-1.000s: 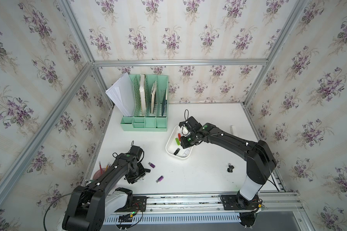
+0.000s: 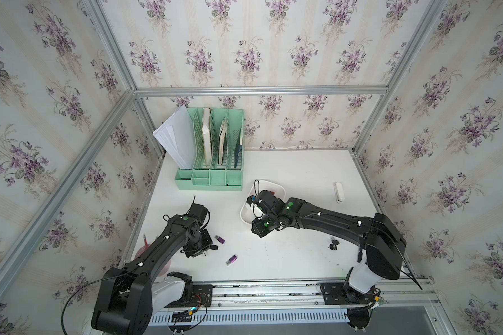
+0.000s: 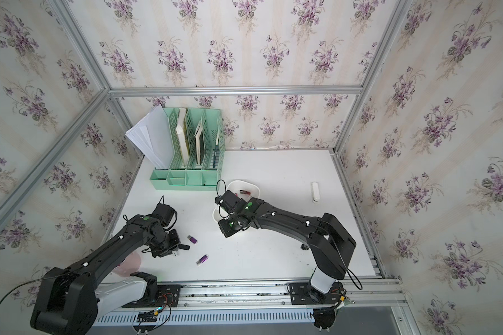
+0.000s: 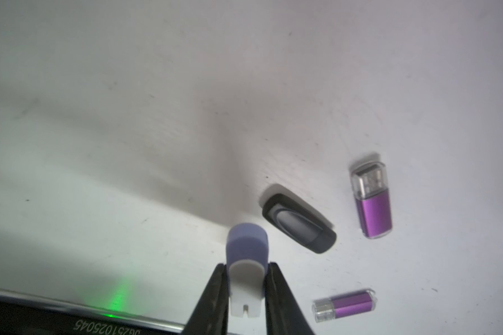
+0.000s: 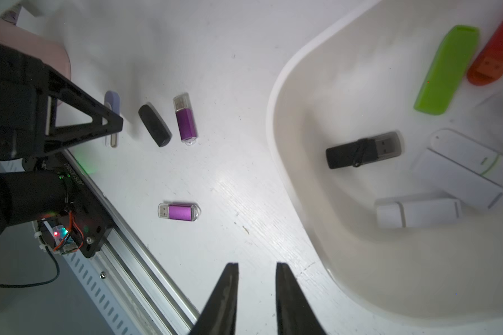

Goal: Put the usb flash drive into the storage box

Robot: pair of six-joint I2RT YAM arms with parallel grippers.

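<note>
Between the fingers of my left gripper is a blue-and-white usb flash drive [image 4: 247, 245], gripped with its blue end pointing away; its height over the table is hard to judge. A black drive [image 4: 299, 223] lies just right of it, and two purple drives [image 4: 376, 213] with clear caps lie farther right. The white storage box [image 5: 290, 150] fills the right side of the right wrist view. Inside rest a black drive [image 5: 346, 155], a green one [image 5: 447, 69], a red one [image 5: 494, 55] and several white ones [image 5: 430, 212]. My right gripper is open and empty, above the table beside the box's near-left wall.
A green file organizer [image 2: 218, 180] stands at the back left. A pink cup [image 3: 128, 264] is beside the left arm. A white object [image 2: 339, 191] lies at the right, small black items [image 2: 333, 244] nearer the front. Table with a black drive and purple drives on it separates the left gripper from the box.
My right gripper has moved left and frontward from over the box to its near-left edge. The left gripper has shifted slightly away from the front edge with its drive. The purple drives stay put.
</note>
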